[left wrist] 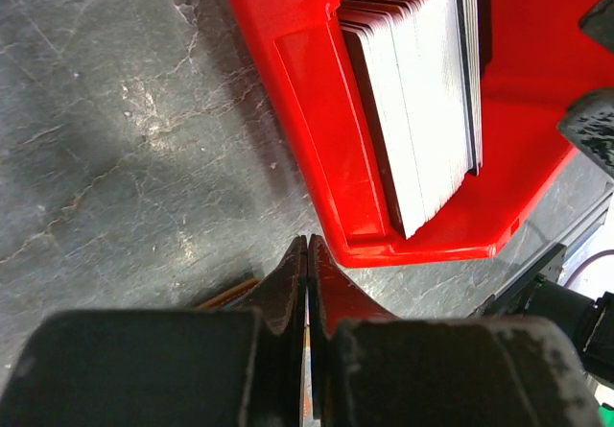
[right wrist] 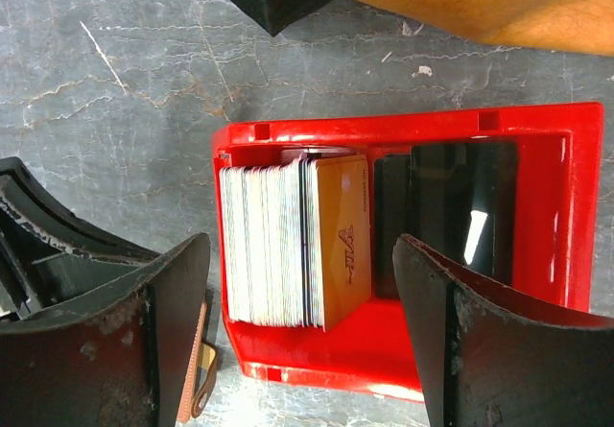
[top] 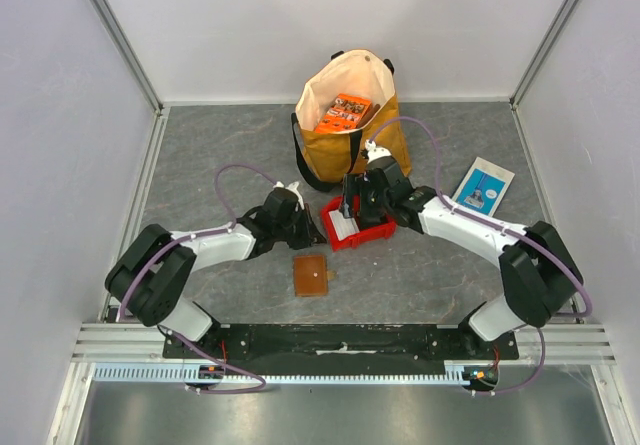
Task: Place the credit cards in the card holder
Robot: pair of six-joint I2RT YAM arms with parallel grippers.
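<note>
A thick stack of cards [right wrist: 269,245] stands on edge at the left end of the red tray [right wrist: 582,206], with an orange card facing outward. My right gripper is over the tray with its fingers open and spread to either side of the stack. Beside the tray's near left corner, my left gripper is shut, with nothing showing between its fingers. The brown card holder [top: 310,276] lies flat in front of the tray, and only a sliver of its edge shows in the left wrist view.
Dark items [right wrist: 460,206] fill part of the tray beside the cards. Behind stands a yellow bag [top: 330,155] with an orange packet inside. A blue-and-white box [top: 482,187] lies at the right. The left of the table is clear.
</note>
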